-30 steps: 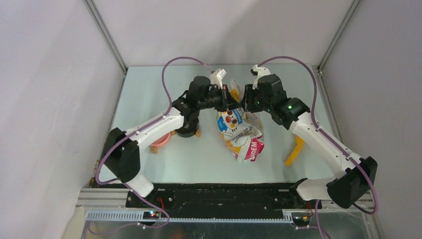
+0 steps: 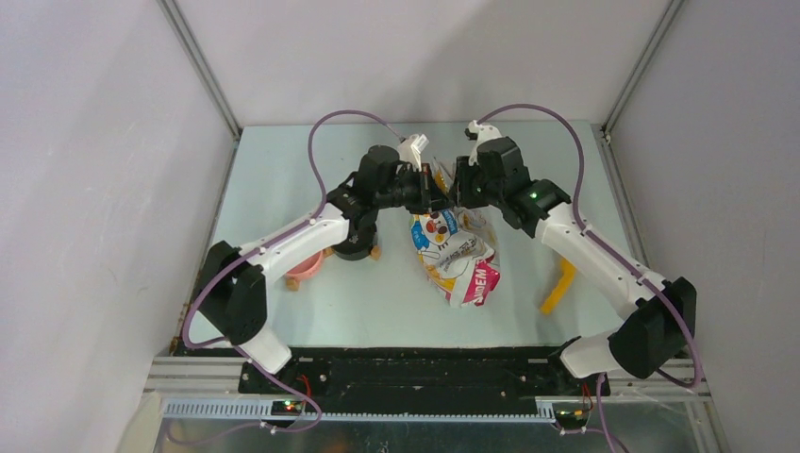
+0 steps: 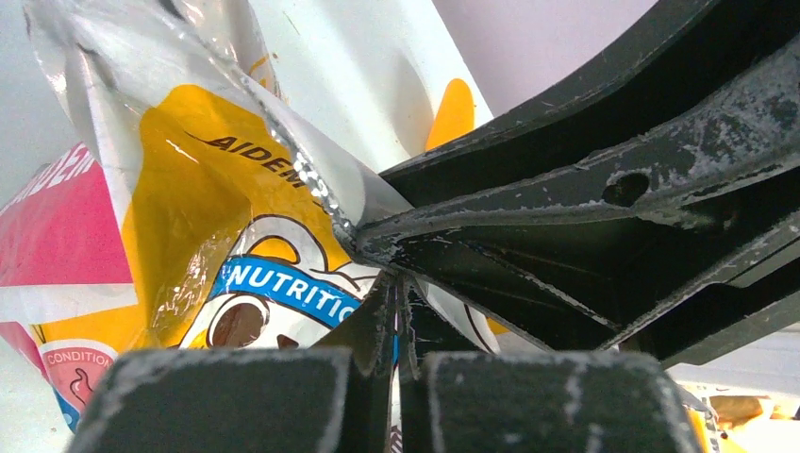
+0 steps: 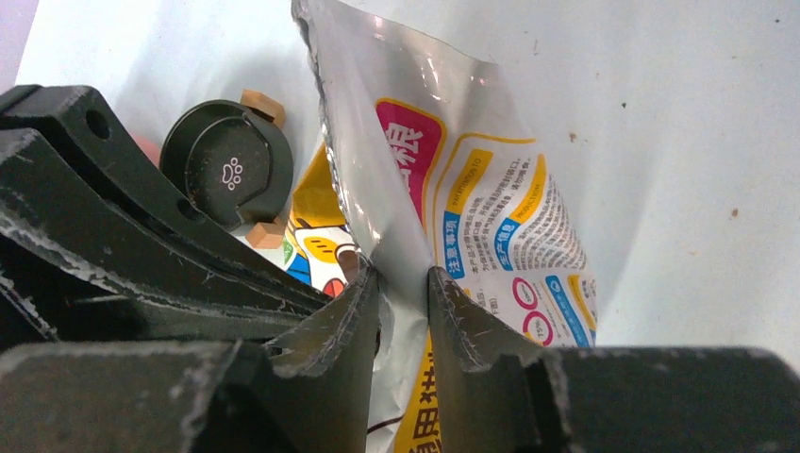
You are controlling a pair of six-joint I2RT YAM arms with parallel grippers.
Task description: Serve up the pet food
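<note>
A glossy printed pet food bag (image 2: 455, 255) stands at the table's middle, its top edge rising between my two grippers. My left gripper is shut, its tips against the bag's yellow-and-blue printed face (image 3: 283, 283); whether any film is pinched between them is hidden. My right gripper is partly open, with the bag's silvery upper film (image 4: 391, 231) running through the gap between its fingers. Each wrist view shows the other gripper's black fingers close by, across the bag's top edge. The bag's inside is out of sight.
A black bowl with a paw print (image 4: 226, 165) lies left of the bag, partly under my left arm in the top view. Beside it is a pink bowl (image 2: 305, 268). On the right lies a yellow-orange strip (image 2: 558, 286). The table's front middle is clear.
My right arm has shifted slightly left and toward the back, bringing its gripper closer to the left one. The left arm and the bag's lower body look unchanged.
</note>
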